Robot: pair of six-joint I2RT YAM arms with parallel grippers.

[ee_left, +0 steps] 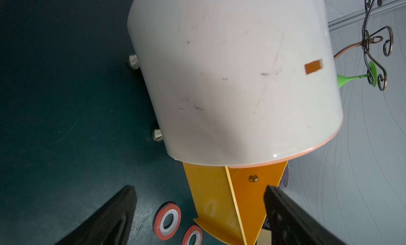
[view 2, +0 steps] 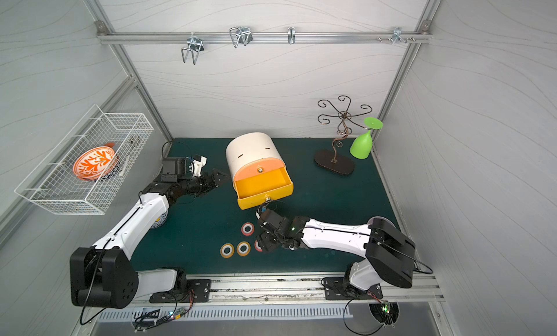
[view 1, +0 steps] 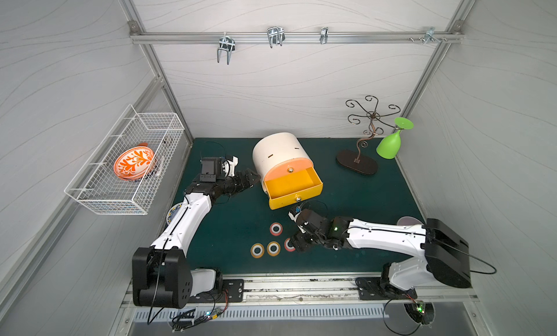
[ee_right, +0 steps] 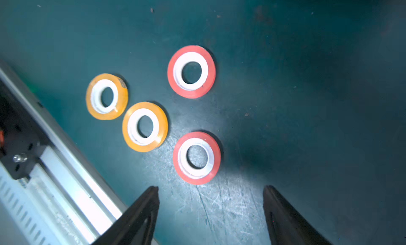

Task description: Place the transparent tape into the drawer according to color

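Note:
Two red tape rolls (ee_right: 191,89) and two yellow tape rolls (ee_right: 160,128) lie flat on the dark green table. The white drum-shaped cabinet (view 1: 277,153) has its lower yellow drawer (view 1: 297,200) pulled out, and the drawer looks empty. Its upper orange drawer (view 1: 288,169) is closed. My left gripper (view 1: 255,178) stands at the cabinet's left side with its fingers (ee_left: 112,213) apart and nothing between them. Low beside the nearer-right red roll, my right gripper is open; that roll (ee_right: 215,162) lies just ahead of the fingertips and is partly hidden in the top views.
A dark metal stand (view 1: 356,162) with a green cup (view 1: 389,145) is at the back right. A white wire basket (view 1: 127,205) holding orange-patterned bowls (view 1: 133,163) hangs on the left. The table right of the cabinet is mostly clear.

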